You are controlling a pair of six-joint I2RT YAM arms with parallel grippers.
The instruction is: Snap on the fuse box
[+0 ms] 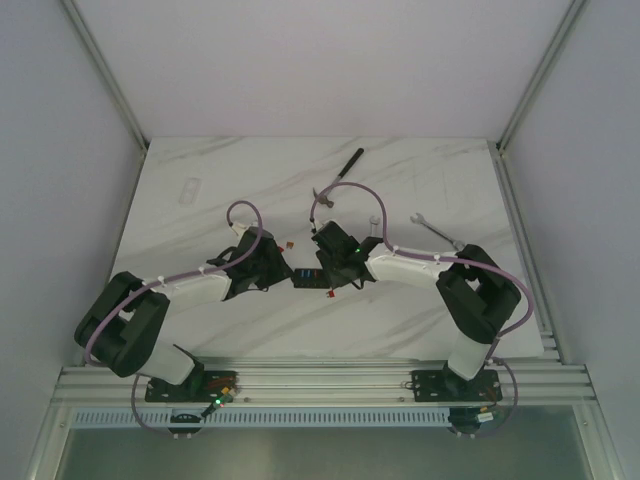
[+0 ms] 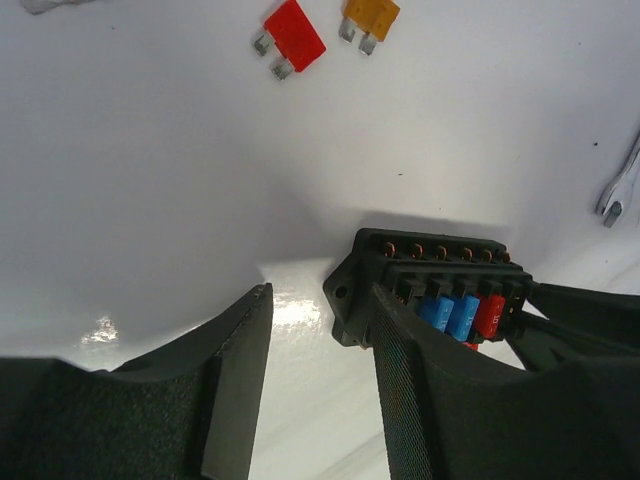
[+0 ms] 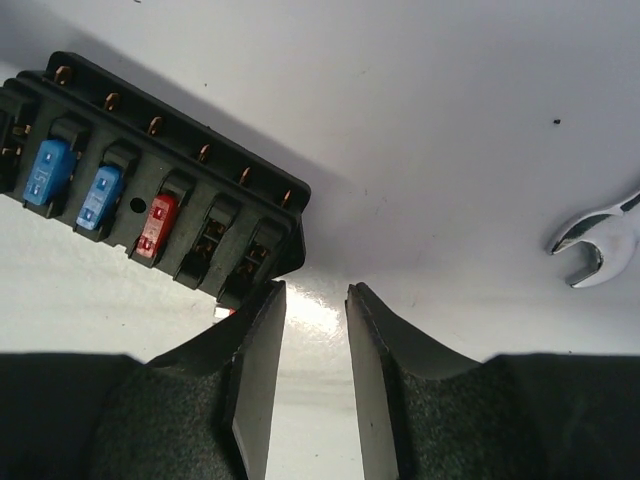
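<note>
The black fuse box (image 1: 309,278) lies on the white table between my grippers, holding blue fuses (image 2: 462,315) and a red fuse (image 3: 157,225), with some slots empty. My left gripper is just left of the box, its fingertips close to the box's mounting tab; whether anything is between them is unclear. My right gripper is at the box's right end, fingers part open, one fingertip by the box's edge with a small red piece partly hidden behind it.
Loose red (image 2: 295,35) and orange (image 2: 370,20) fuses lie behind the box. A hammer (image 1: 338,175) and wrenches (image 3: 595,240) lie at the back and right. The back left table is clear except for a pale, flat rectangular object.
</note>
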